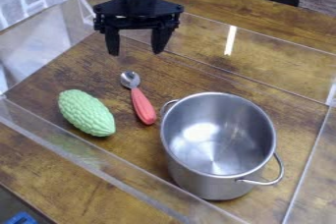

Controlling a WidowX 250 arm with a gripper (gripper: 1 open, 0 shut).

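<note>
My black gripper (137,39) hangs over the back middle of the wooden table, its two fingers spread wide apart with nothing between them. In front of it lie a spoon with a red handle (143,106) and, to the left, a bumpy green vegetable-like object (86,113). A large steel pot (218,174) with side handles stands at the front right.
The wooden table (79,174) has clear walls or panels along its left and front. A short white strip (231,39) is on the back right. The back right and back left are largely free.
</note>
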